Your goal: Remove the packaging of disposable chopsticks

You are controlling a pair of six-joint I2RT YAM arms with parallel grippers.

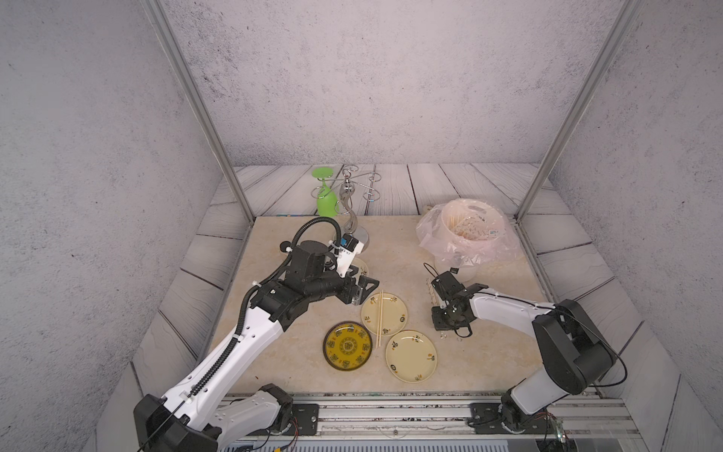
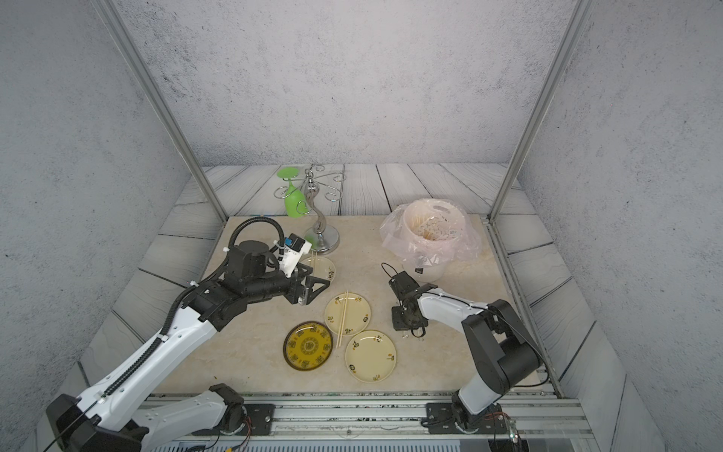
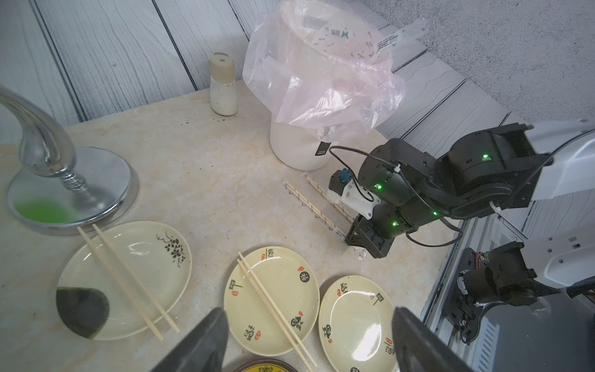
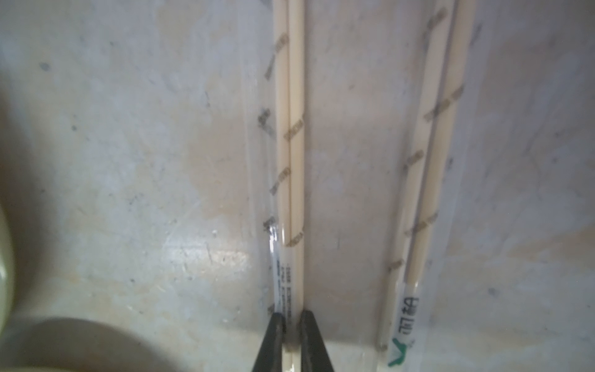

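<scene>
Two clear-wrapped chopstick packets lie side by side on the table, the left packet [image 4: 290, 155] and the right packet [image 4: 427, 155] apart from it. Down at the table, my right gripper has its fingers narrowly spaced on either side of the left packet's end; whether they press on it cannot be told. Higher up over the left of the table, my left gripper [image 1: 363, 290] is open and empty. Unwrapped chopsticks [image 3: 272, 303] rest across a cream plate [image 3: 238, 310], and another bare pair [image 3: 117, 276] lies on a plate with a dark green patch [image 3: 167, 232].
A white bin [image 3: 294, 145] lined with a pink bag stands behind the right gripper. An empty cream plate [image 1: 411, 356] and a brown plate [image 1: 348, 346] sit in front. A metal stand [image 2: 321, 239] holds a green goblet [image 2: 294, 202]. A shaker [image 3: 223, 86] stands near the back edge.
</scene>
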